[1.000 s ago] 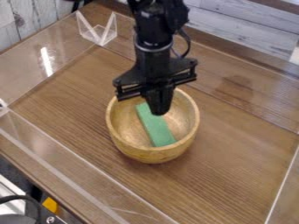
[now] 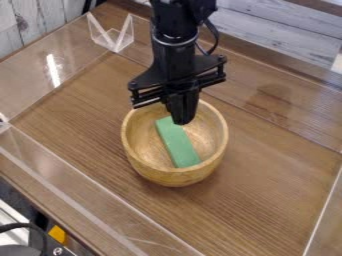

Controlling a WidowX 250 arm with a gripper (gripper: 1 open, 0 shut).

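Note:
A light wooden bowl [image 2: 206, 166] sits on the table with a green rectangular block [image 2: 175, 142] lying inside it, slightly tilted along the bowl's length. My black gripper [image 2: 178, 104] hangs over the back rim of the bowl, above the upper end of the block. Its fingertips are dark and small, and nothing shows held between them; it looks shut.
The wooden table [image 2: 267, 200] is clear to the left, right and front of the bowl. A clear angular piece [image 2: 115, 33] stands at the back left, and white walls edge the back and left side.
Over the last second my gripper has risen slightly. The bowl and the green block look unmoved.

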